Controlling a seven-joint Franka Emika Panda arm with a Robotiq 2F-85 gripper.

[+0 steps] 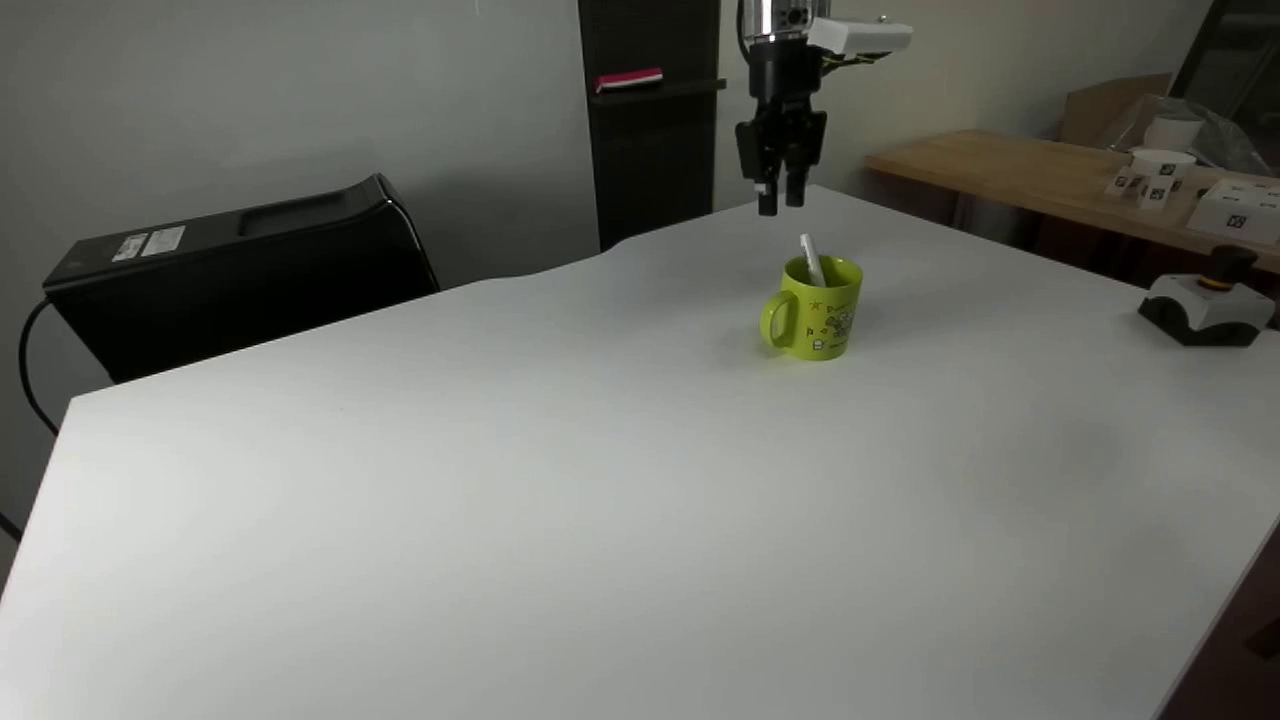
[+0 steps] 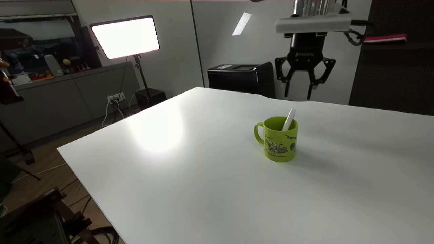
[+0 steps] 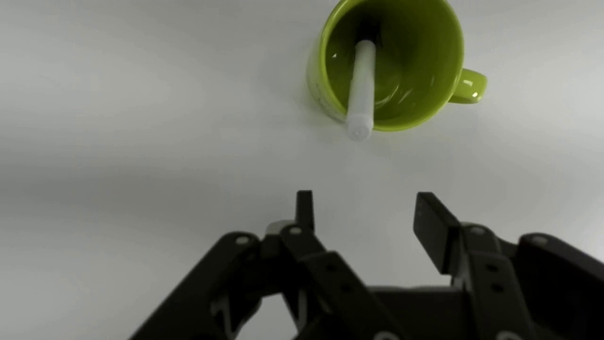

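A yellow-green mug with printed drawings stands upright on the white table. Inside it leans a white marker, its dark end down in the mug and its pale end sticking out over the rim. My gripper hangs above and behind the mug, clear of both mug and marker. In the wrist view the fingers are spread apart, with only bare table seen between them. The mug's handle points left in both exterior views.
White tabletop lies empty around the mug. At the right edge sits a grey and black device with a knob. Beyond the table are a black box-shaped appliance and a wooden side table. A lit panel stands at back left.
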